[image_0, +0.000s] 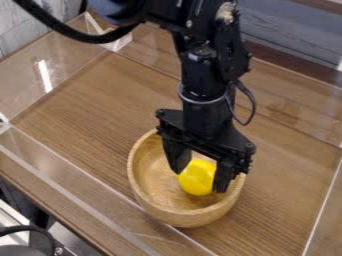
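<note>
A round wooden bowl (152, 193) sits toward the front of the wooden table, with a yellow object (197, 179) inside it. My black gripper (199, 158) hangs low over the bowl, open, its two fingers on either side above the yellow object and partly hiding it. Whether the fingers touch it I cannot tell.
The table (94, 120) is bare to the left and right of the bowl. A clear plastic wall runs along the left edge and a grey ledge along the back. Cables loop from the arm at the upper left.
</note>
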